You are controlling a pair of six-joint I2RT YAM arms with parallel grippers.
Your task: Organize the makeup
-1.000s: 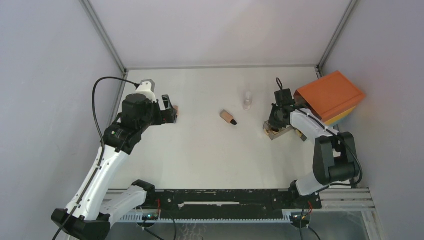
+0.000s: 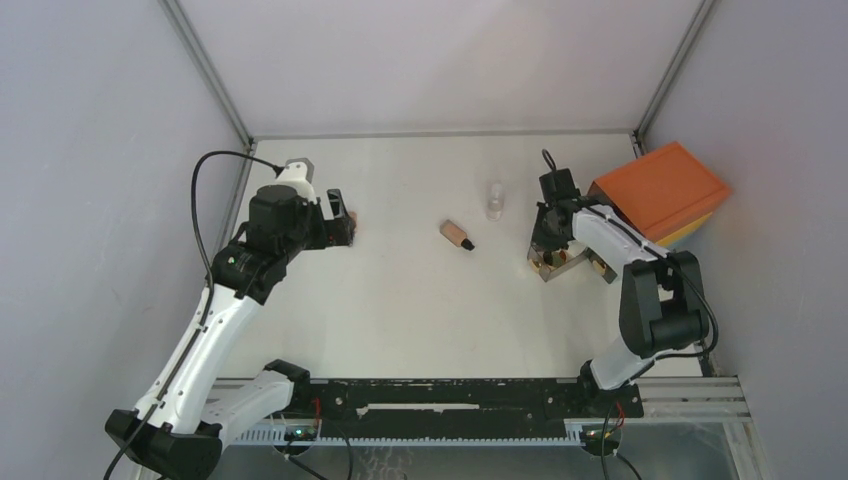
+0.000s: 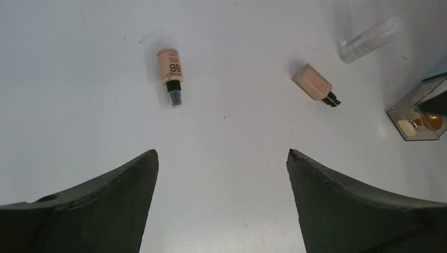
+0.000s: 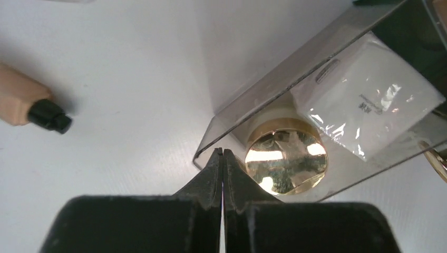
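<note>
My left gripper hangs open and empty over the table's left, above a small BB cream tube [image 3: 170, 66]. A foundation bottle [image 2: 455, 234] lies at the centre; a clear bottle [image 2: 495, 200] lies behind it. At the right stands a clear organizer [image 2: 557, 272], holding a gold-capped item [image 4: 286, 160] and a shiny white packet [image 4: 363, 97], with more items partly visible. My right gripper is shut, nothing visible between its fingers, at the organizer's corner beside the gold cap.
An orange-topped box [image 2: 660, 183] stands at the back right, behind my right arm. The table [image 2: 400, 310] is clear at the centre front.
The right arm has shifted slightly left and toward the back over the organizer. The left arm has barely moved.
</note>
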